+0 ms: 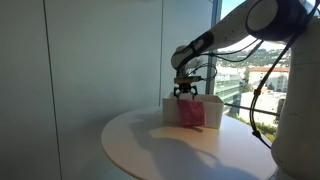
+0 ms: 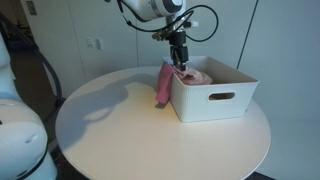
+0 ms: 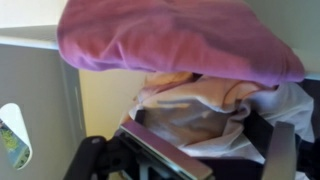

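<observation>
A white box (image 2: 215,107) with handle cutouts stands on the table. A pink cloth (image 1: 191,113) hangs over its rim and down its outer side; in the wrist view the pink cloth (image 3: 175,40) spans the top of the picture. Crumpled pale pinkish and whitish cloth (image 3: 205,110) lies inside the box. My gripper (image 1: 185,94) points down at the box's opening, close to the rim where the pink cloth hangs. In the wrist view its fingers (image 3: 165,150) are apart, open, with the pale cloth visible beyond them. Whether they touch the cloth, I cannot tell.
The round white table (image 2: 120,125) is bare apart from the box. Box walls stand close around the gripper. Behind are a pale wall (image 1: 105,60) and a window (image 1: 240,85).
</observation>
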